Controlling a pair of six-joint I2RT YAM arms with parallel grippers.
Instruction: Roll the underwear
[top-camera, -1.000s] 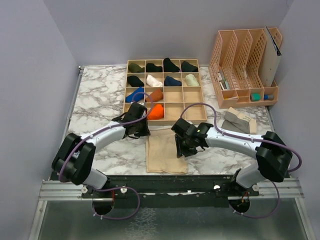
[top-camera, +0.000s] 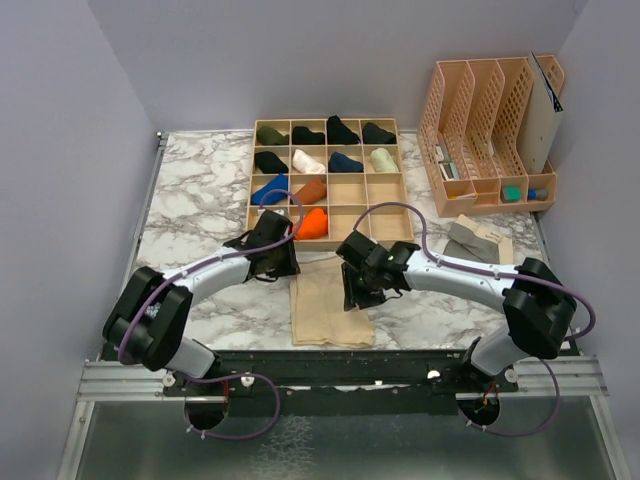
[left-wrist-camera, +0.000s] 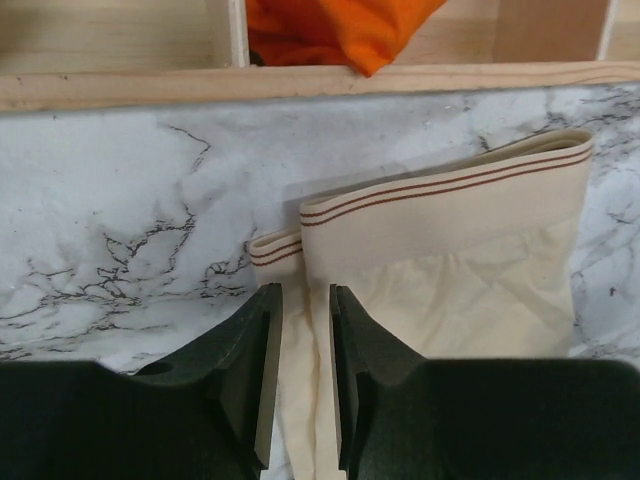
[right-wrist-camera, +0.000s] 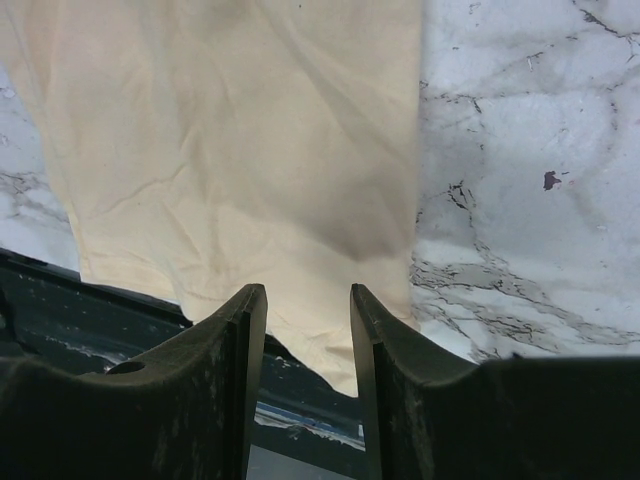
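Beige underwear (top-camera: 325, 304) lies flat on the marble table, its left side folded over in a narrow strip. In the left wrist view its waistband (left-wrist-camera: 450, 195), with two dark red stripes, faces the organizer. My left gripper stands open above the folded strip near the waistband's left end, nothing held. Over the lower right part of the cloth is my right gripper, its fingers (right-wrist-camera: 362, 330) part open and nothing seen gripped between them. In the top view the right gripper (top-camera: 357, 306) hides some of the cloth's right side.
Behind the cloth stands a wooden grid organizer (top-camera: 330, 245) with several rolled garments, including an orange one (top-camera: 312, 224); some compartments are empty. Grey and beige folded cloths (top-camera: 478, 243) lie at right, before a peach-pink plastic file rack (top-camera: 480, 208). Bare marble flanks the underwear.
My right gripper has shifted a little to the left over the cloth. The left gripper moved slightly left, near the cloth's upper left corner. The underwear looks unchanged.
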